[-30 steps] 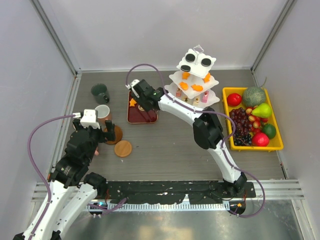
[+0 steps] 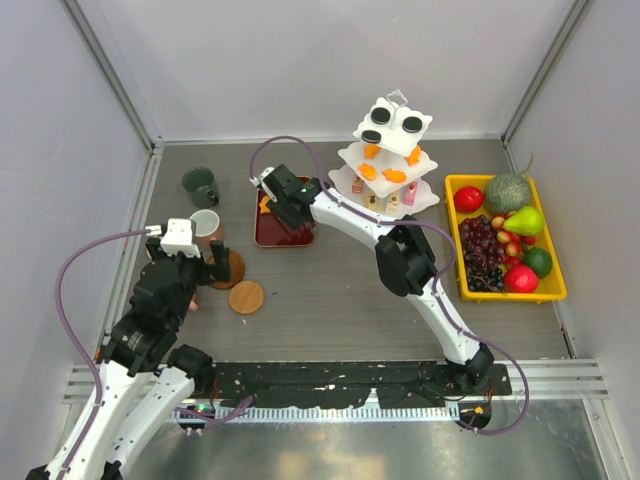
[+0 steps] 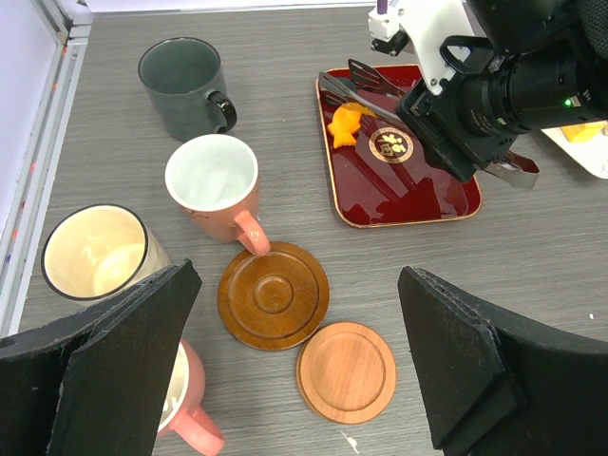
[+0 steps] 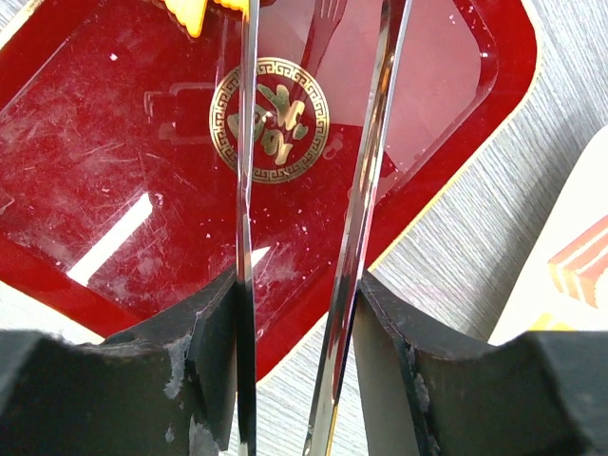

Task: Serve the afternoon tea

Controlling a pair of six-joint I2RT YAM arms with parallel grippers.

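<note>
My right gripper is shut on metal tongs (image 4: 366, 171), a finger against the outer side of each arm, the arms parted. They reach over a dark red tray (image 3: 404, 214) with a gold emblem (image 4: 271, 119). An orange fish-shaped piece (image 3: 344, 126) lies in the tray below the tong ends (image 3: 332, 90); touching or apart, I cannot tell. Open and empty, my left gripper (image 2: 190, 262) stands over the table's left side. Below it in the left wrist view are a brown saucer (image 3: 274, 295), a lighter wooden coaster (image 3: 347, 372) and a pink-handled cup (image 3: 214, 176).
A green mug (image 3: 185, 90), a cream cup (image 3: 100, 252) and another pink cup (image 3: 190, 399) stand at the left. A tiered white stand (image 2: 388, 160) with treats rises behind the right arm. A yellow fruit crate (image 2: 553, 285) stands far right. The front middle table is bare.
Over the tray, my right gripper has shifted slightly and turned, now covering the emblem in the top view. The left arm has not moved.
</note>
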